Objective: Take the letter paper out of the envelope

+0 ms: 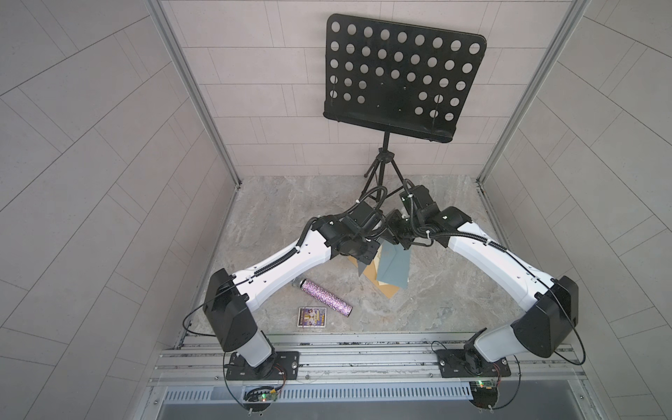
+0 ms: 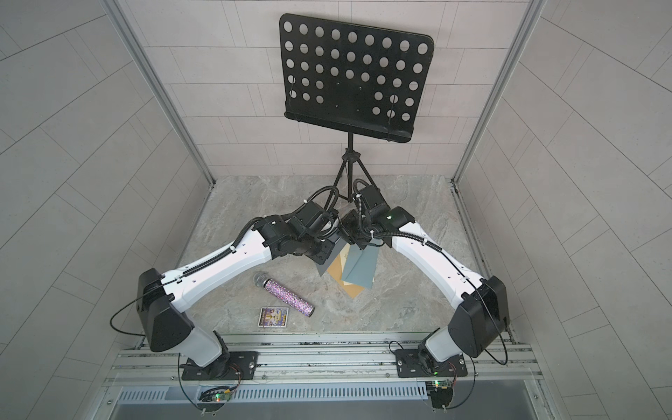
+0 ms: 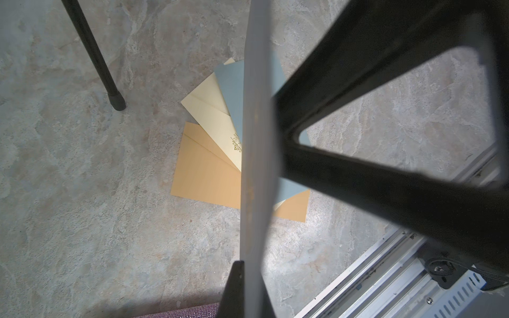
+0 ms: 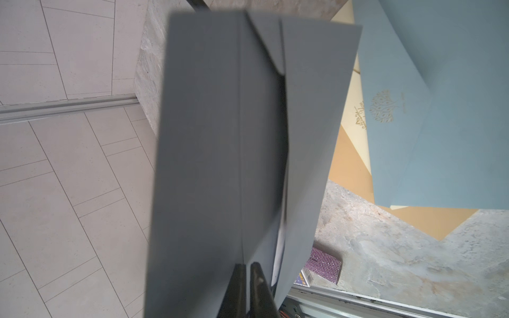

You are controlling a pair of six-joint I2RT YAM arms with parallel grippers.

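A grey envelope (image 4: pixel 201 148) stands on edge above the floor, with its slit open and a strip of white paper (image 4: pixel 280 246) showing inside. In the left wrist view the envelope (image 3: pixel 254 159) appears edge-on, and my left gripper is shut on it. My right gripper is shut in front of the envelope's lower part, close to the slit; nothing clearly shows between its fingers. A black frame (image 3: pixel 339 159), apparently part of the right gripper, crosses the left wrist view against the envelope's edge. From above, the arms hide both sets of fingertips.
Below lie a blue envelope (image 1: pixel 393 267), a cream one (image 3: pixel 206 103) and an orange one (image 3: pixel 198 169), overlapping. A pink glittery tube (image 1: pixel 327 297) and a card box (image 1: pixel 312 317) sit front left. Behind the arms stands a black music stand (image 1: pixel 402 77).
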